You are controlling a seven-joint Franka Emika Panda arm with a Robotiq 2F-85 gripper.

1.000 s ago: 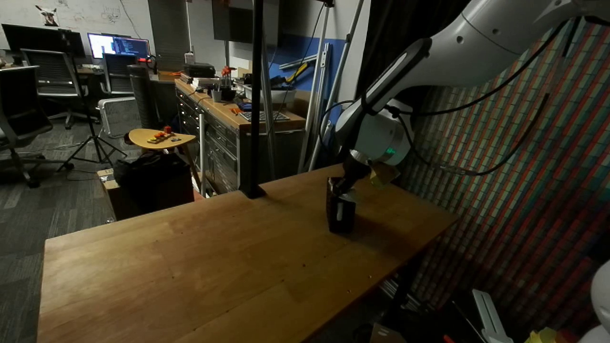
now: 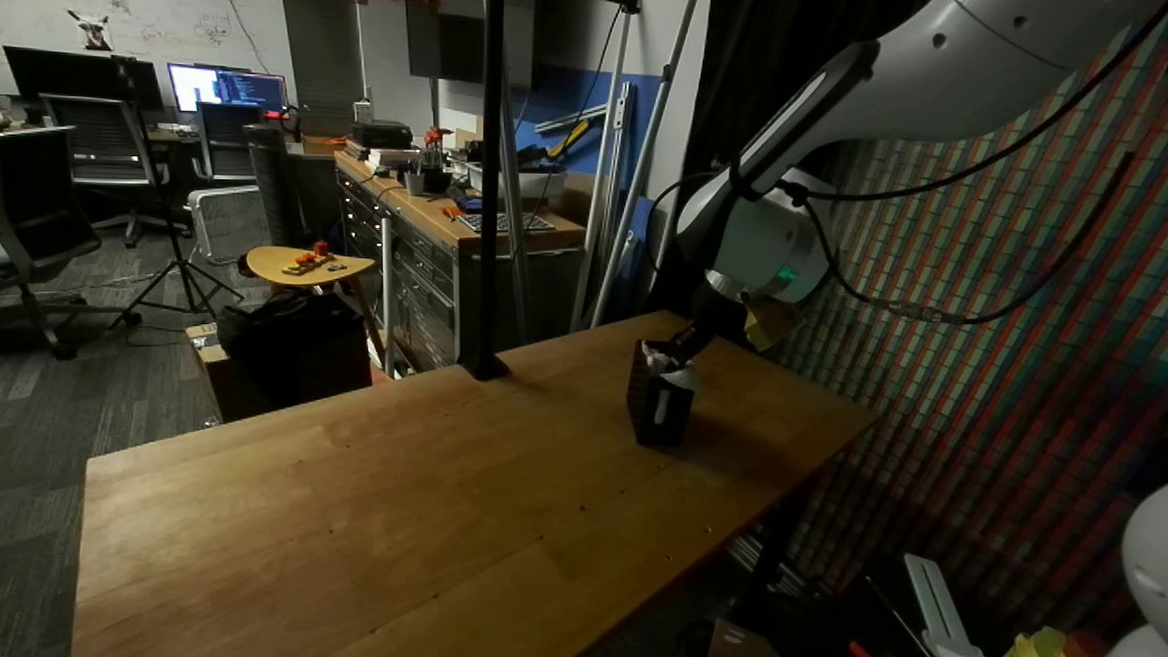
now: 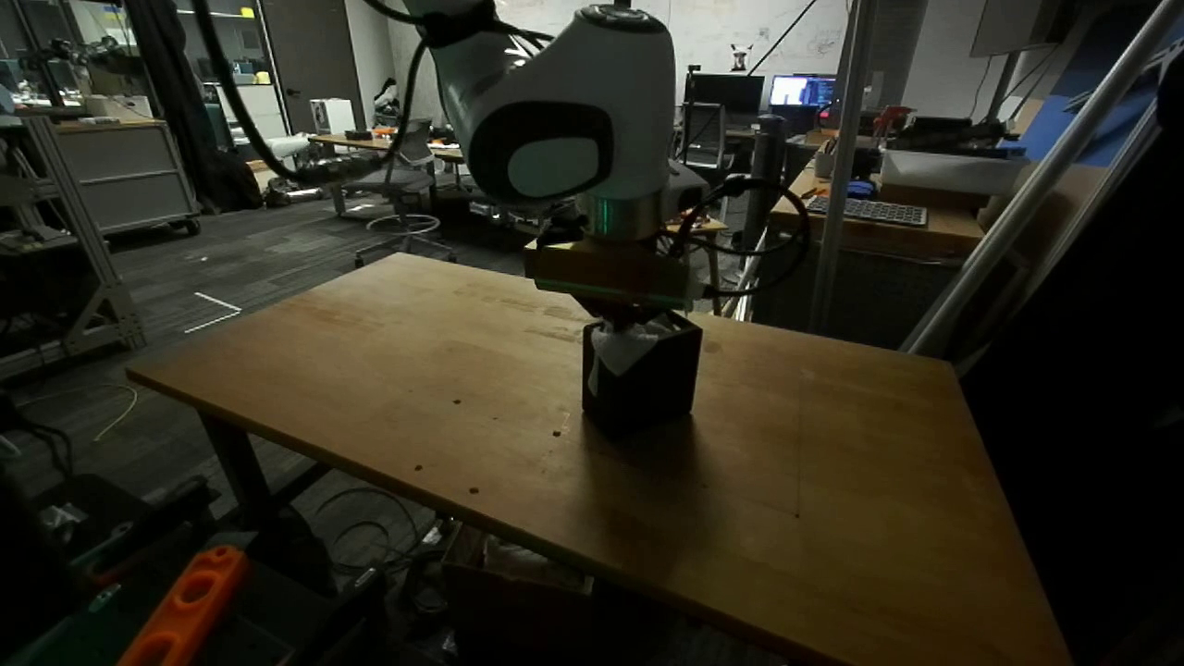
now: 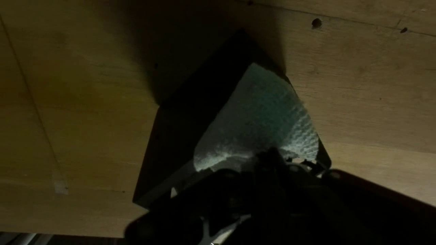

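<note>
A black open-topped box (image 2: 660,407) stands upright on the wooden table, and white textured tissue or paper towel (image 4: 261,114) shows at its opening. From above, my gripper reaches to the box's top, its dark fingertips against the tissue's edge in the wrist view. The fingers look closed together. Whether a fold of tissue is caught between them is too dark to tell. In the second exterior view, white tissue (image 3: 623,349) hangs over the near rim of the box, just below the gripper (image 3: 624,317).
The wooden table (image 2: 361,515) is otherwise bare, with wide free room. A black post (image 2: 489,219) rises at its far edge. The patterned curtain (image 2: 975,274) hangs beyond the table's right end.
The arm has risen and shifted right in the first exterior view. More white tissue shows above the box's rim, and the box has turned slightly.
</note>
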